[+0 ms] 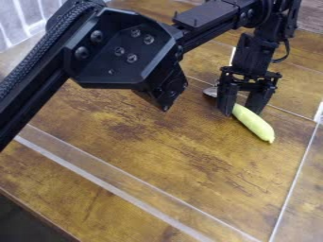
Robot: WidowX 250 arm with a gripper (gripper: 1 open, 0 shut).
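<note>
My black gripper [246, 93] is lowered to the wooden tabletop at the right, over the upper end of a pale yellow-green elongated object [254, 126], which lies pointing toward the lower right. A grey metal piece [210, 93] shows just left of the fingers, mostly hidden behind them. The fingertips are dark and overlap the objects, so whether they are open or shut on something is unclear.
The table [139, 175] is bare across the lower left and middle, marked with pale tape lines. Its edge shows at the bottom left. The large black arm covers much of the upper left.
</note>
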